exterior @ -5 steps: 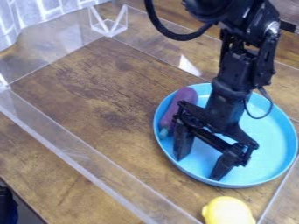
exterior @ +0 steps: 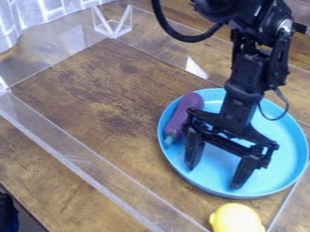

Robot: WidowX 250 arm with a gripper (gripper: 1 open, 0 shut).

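The black gripper point(exterior: 216, 159) reaches down from above into a round blue plate point(exterior: 273, 179), its two fingers apart and low over the plate's middle, with only blue showing between them. A purple elongated object point(exterior: 182, 116) lies along the plate's left side, just left of the gripper and partly hidden by it.
A yellow object point(exterior: 237, 218) sits in front of the plate at the bottom edge. Clear plastic strips point(exterior: 85, 177) run along the wooden tabletop point(exterior: 85, 100), whose left part is bare. A small clear frame point(exterior: 111, 20) stands at the back left.
The gripper has shifted slightly to the right, and its fingers have changed angle a little. More of the purple object shows at the plate's left.
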